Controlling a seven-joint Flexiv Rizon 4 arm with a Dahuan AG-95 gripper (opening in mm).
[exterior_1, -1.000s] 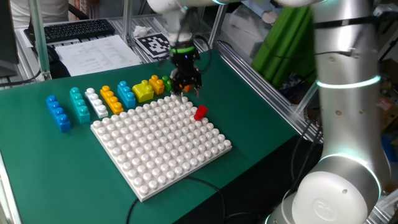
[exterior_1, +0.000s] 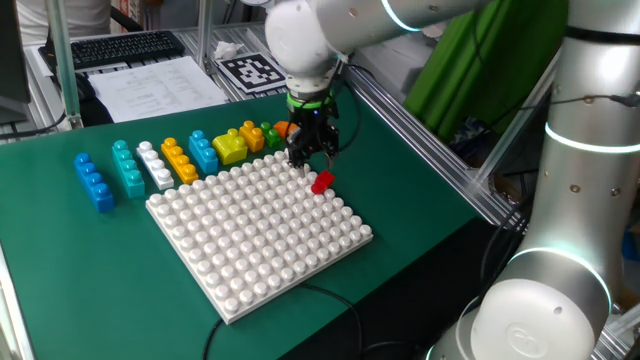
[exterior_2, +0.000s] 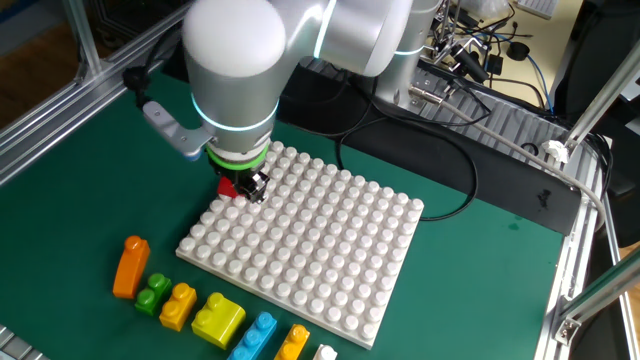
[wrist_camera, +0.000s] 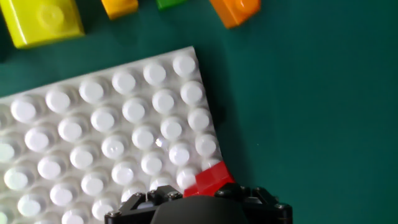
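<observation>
A small red brick (exterior_1: 322, 182) rests at the edge of the white studded baseplate (exterior_1: 300, 285), turned at an angle to the stud rows; whether it is seated on the studs I cannot tell. My gripper (exterior_1: 316, 165) hangs just above and beside that brick, its fingers spread with nothing between them. From the wrist, the red brick (wrist_camera: 212, 178) shows beyond the gripper, partly hidden by its dark body. The other exterior view has the red brick (exterior_2: 227, 187) close against the gripper (exterior_2: 255, 190), mostly covered by it.
Loose bricks line the plate's far side in exterior view 1, among them a blue one (exterior_1: 94, 183), a yellow-green one (exterior_1: 231, 148) and an orange one (exterior_2: 131, 267). Black cables (exterior_1: 345, 300) lie near the plate. Green table to the plate's right is clear.
The gripper has moved right and slightly down in exterior view 1, nearer to the red brick. The brick, the plate and the row of loose bricks have stayed put.
</observation>
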